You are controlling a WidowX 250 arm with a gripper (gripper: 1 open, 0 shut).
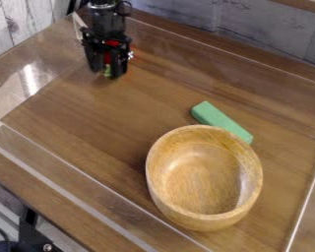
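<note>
The black robot gripper (107,57) is low over the tabletop at the upper left. A red object (115,44) and a small bit of green show behind and between its parts, mostly hidden. Whether the fingers are open or shut on anything cannot be made out.
A wooden bowl (204,202) stands at the lower right, with a green block (222,121) lying behind it. The middle and left front of the wooden table (88,133) are clear. Walls border the back and upper left.
</note>
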